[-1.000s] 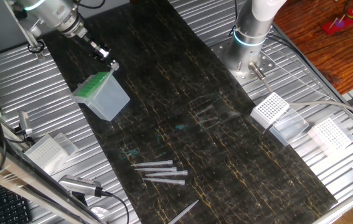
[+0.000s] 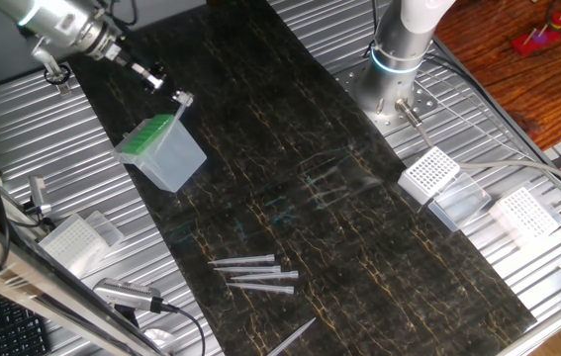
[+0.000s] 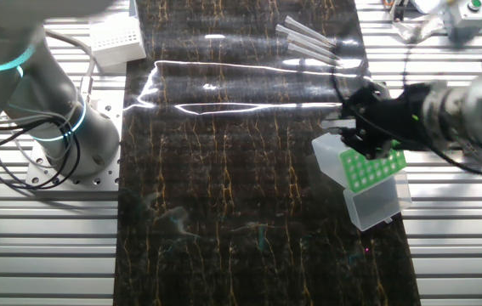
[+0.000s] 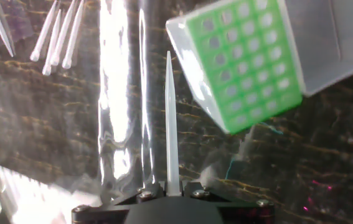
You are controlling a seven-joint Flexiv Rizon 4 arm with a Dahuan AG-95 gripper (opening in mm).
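A slim white pipette tip [image 4: 172, 124] is clamped in my gripper, its narrow end pointing away from the fingers. In exterior view 1 the gripper [image 2: 184, 98] hangs just above and behind the tip box, and the held tip slants down toward it. The open translucent box [image 2: 174, 161] has a green perforated rack [image 4: 244, 62], whose visible holes look empty. From the wrist, this rack lies right of the held tip and apart from it in the picture; the height between them cannot be told. Several loose tips [image 2: 260, 273] lie on the dark mat.
One more loose tip [image 2: 292, 336] lies near the mat's front edge. White racks [image 2: 429, 173] stand at the right, another white rack [image 2: 74, 244] at the left. A second arm's base [image 2: 389, 94] is beyond the mat's right edge. Mid-mat [image 2: 329, 198] is largely clear.
My arm has swung leftward and up in exterior view 1, while the gripper has risen slightly. The held tip's lower end stays near the box. Box and loose tips have not moved.
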